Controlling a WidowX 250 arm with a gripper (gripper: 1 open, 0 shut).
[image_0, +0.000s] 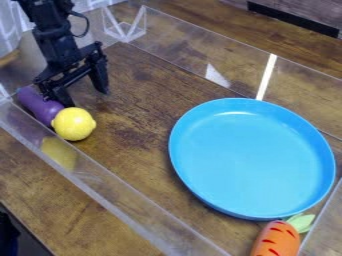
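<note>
The black gripper (70, 72) is at the upper left, low over the wooden floor of a clear-walled bin, its fingers reaching down beside a purple eggplant (38, 104); whether they touch it or hold it is unclear. A yellow lemon-like object (75, 123) lies just below the eggplant, against the left wall. A large blue plate (251, 157) fills the right side. An orange carrot (275, 242) with a pale green top lies at the lower right.
Clear plastic walls (120, 205) run along the bin's edges. The middle of the wooden surface, between the gripper and the plate, is bare, as is the upper middle.
</note>
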